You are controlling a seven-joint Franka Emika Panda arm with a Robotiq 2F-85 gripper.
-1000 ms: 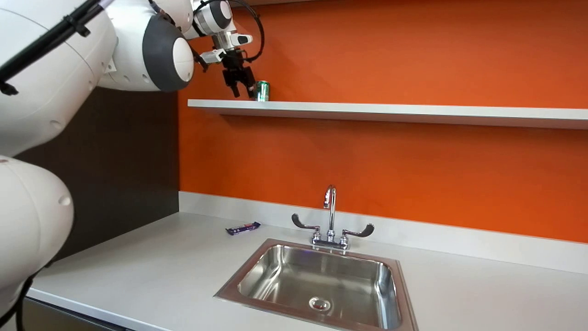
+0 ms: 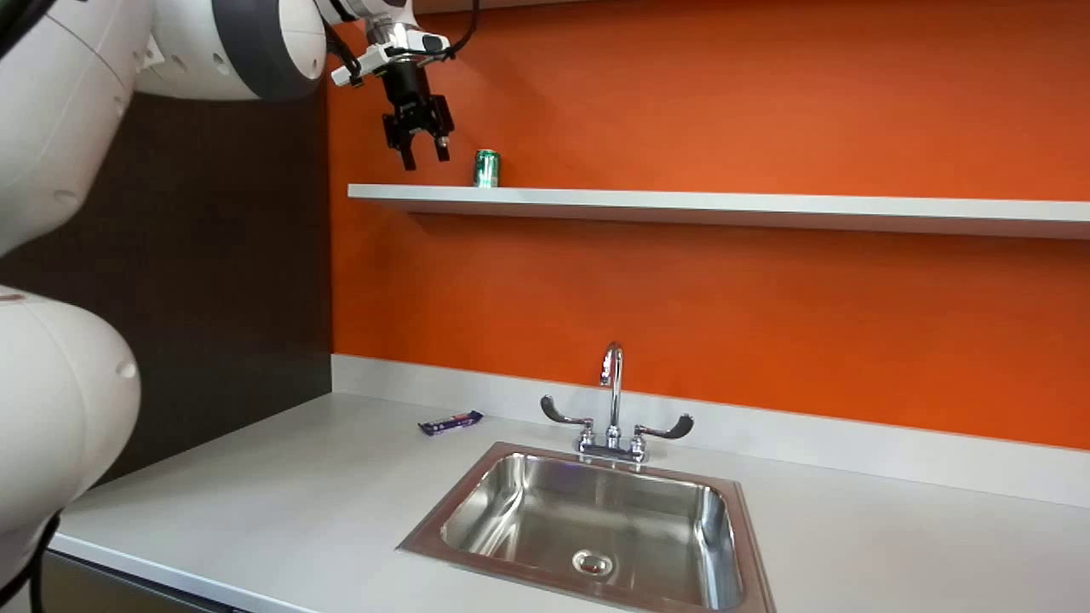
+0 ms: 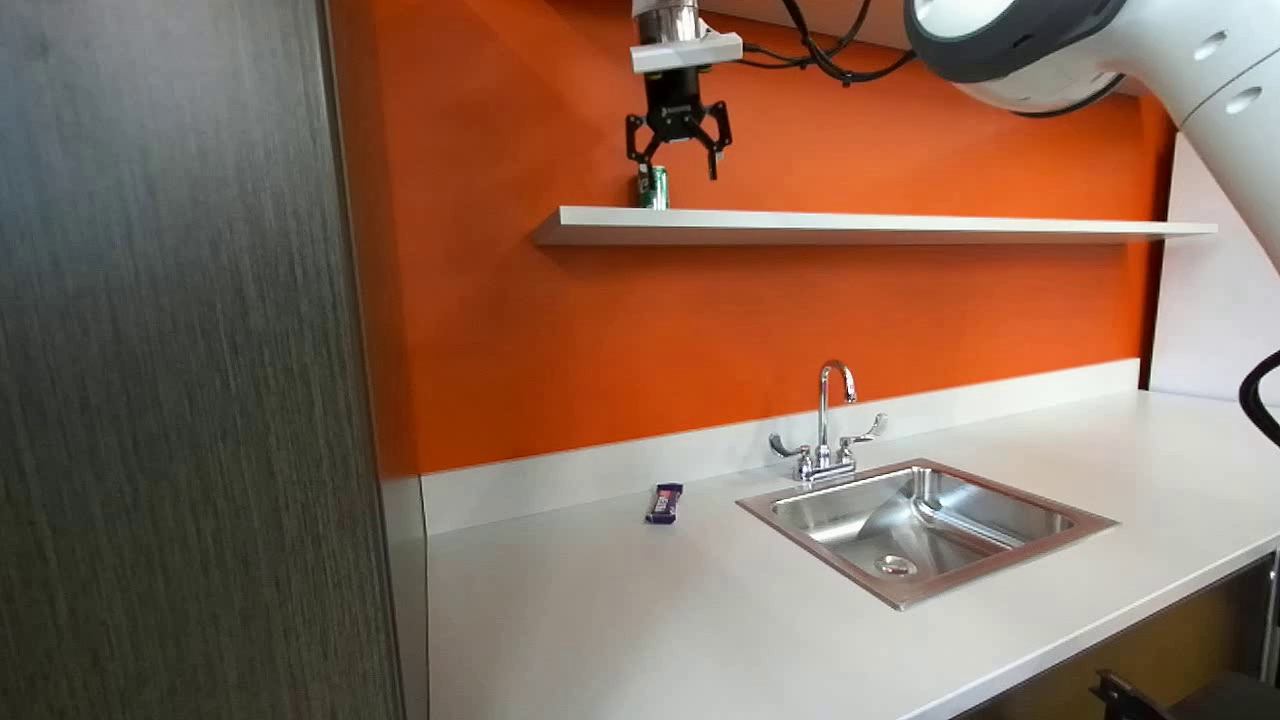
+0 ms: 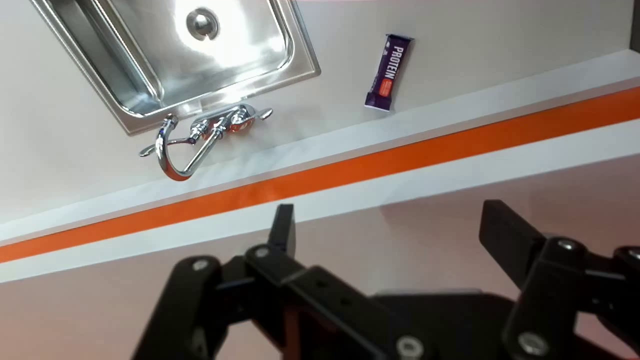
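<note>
A green can stands upright on the white wall shelf, near its left end. My gripper hangs above that end of the shelf, left of the can in exterior view 1 and apart from it. In exterior view 2 the can is partly covered by one finger. Between the wide-spread fingers in the wrist view there is nothing but the blurred shelf surface, and the can is out of that view. A purple protein bar lies on the counter far below.
The steel sink is set into the counter, with a chrome faucet behind it. A dark panel borders the left side. To the right of the can the shelf is bare, and the counter around the bar is clear.
In exterior view 1 my gripper has risen and shifted left, away from the can, which it stood close beside before. The can and the bar have stayed in place.
</note>
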